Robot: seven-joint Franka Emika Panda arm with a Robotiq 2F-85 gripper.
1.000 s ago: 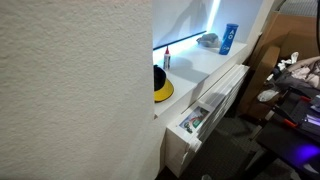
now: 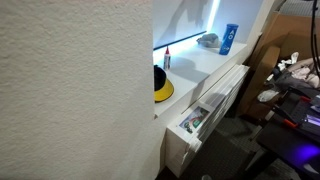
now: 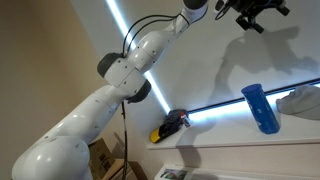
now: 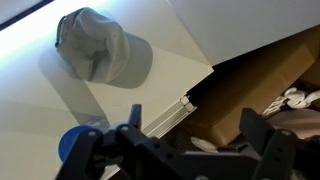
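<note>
My gripper (image 3: 264,16) is high in exterior view 2, well above the white ledge. Its dark fingers stand wide apart in the wrist view, so the gripper is open, with no object held between them. A blue cup (image 3: 261,108) stands on the ledge; its round top (image 4: 75,142) is at lower left in the wrist view, partly cut by the gripper. Close to the cup lies a crumpled grey cloth item (image 4: 92,45), perhaps a cap. In exterior view 1 both the blue cup (image 2: 228,40) and the grey item (image 2: 208,40) are toward the ledge's far end.
A black and yellow item (image 2: 163,88) and a red and white bottle (image 2: 167,60) occupy the ledge's nearer part. Below, a drawer (image 2: 184,134) is open with small items inside. Brown cardboard (image 4: 232,98) borders the ledge's end. Bare ledge separates the bottle and the grey item.
The ledge objects and the drawer have not moved.
</note>
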